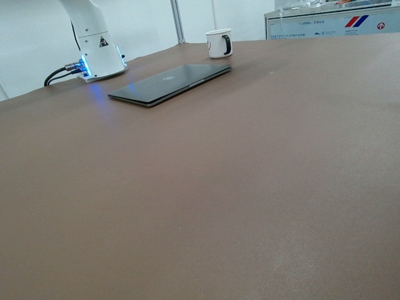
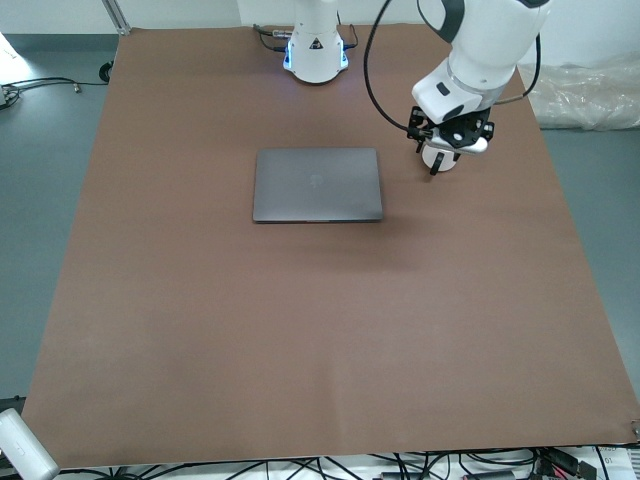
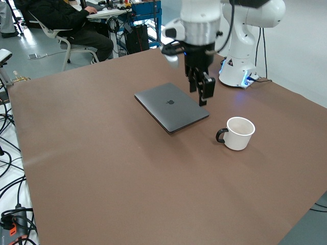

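A closed grey laptop (image 2: 317, 185) (image 1: 169, 84) (image 3: 171, 107) lies flat on the brown table (image 2: 320, 330). A white mug with a dark handle (image 1: 218, 44) (image 3: 239, 133) stands beside it; in the left view it is mostly behind the arm's wrist. My black gripper (image 3: 200, 92) hangs above the table by the laptop in the right view; whether it is open or shut is unclear. In the left view the wrist and gripper mount (image 2: 450, 128) are over the mug's position; the top view does not show the gripper.
My arm's white base (image 2: 315, 55) with cables stands at the table's back edge. Cables (image 2: 430, 465) run along the near edge outside the table. The front and middle of the table are clear. A seated person is beyond the table in the right view.
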